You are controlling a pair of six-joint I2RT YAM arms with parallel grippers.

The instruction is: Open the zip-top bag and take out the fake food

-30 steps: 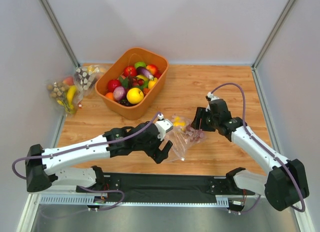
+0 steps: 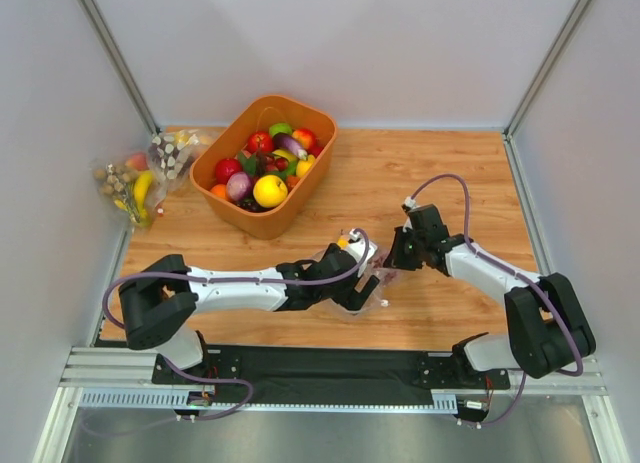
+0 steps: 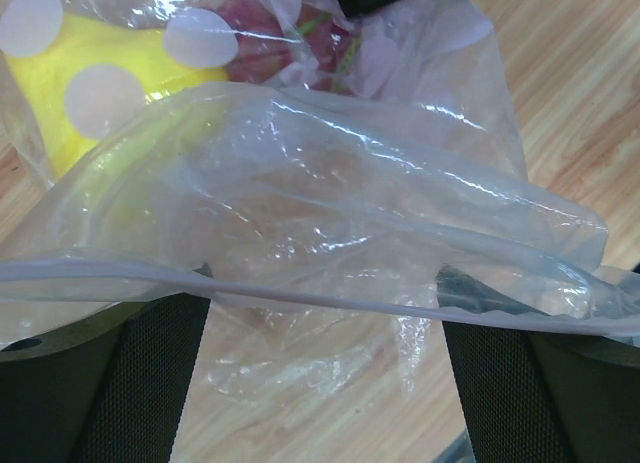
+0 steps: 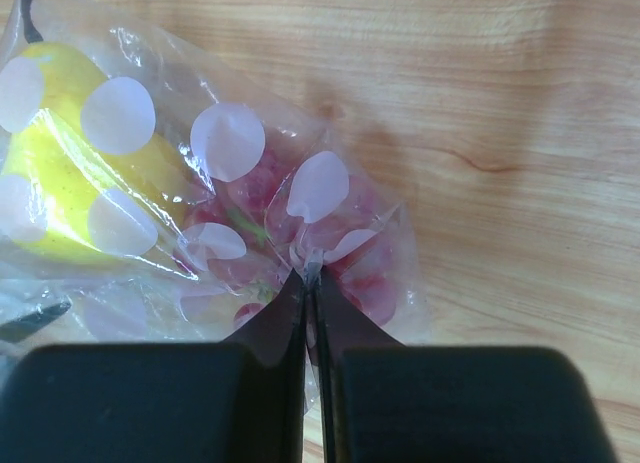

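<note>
A clear zip top bag (image 4: 228,143) with white dots lies on the table, holding a yellow fruit (image 4: 65,133) and a bunch of red grapes (image 4: 375,293). My right gripper is shut at the grape end, and the film puckers at its tips with a thin fold between them. At the bag's mouth, my left gripper stands open. The loose rim of the bag (image 3: 325,301) stretches across both of its fingers (image 3: 140,383), covering their tips; how the film lies between them is partly hidden. From the top view, the arms cover most of the bag.
An orange bin (image 2: 318,188) full of fake fruit and vegetables stands at the back left. Two other filled bags, one with a banana (image 2: 142,190) and one with pale pieces (image 2: 172,158), lie left of it. The table's back right is clear.
My left gripper has moved right, from beside the bag to over its mouth. The right gripper has lowered onto the grape end and shut, shifting slightly left.
</note>
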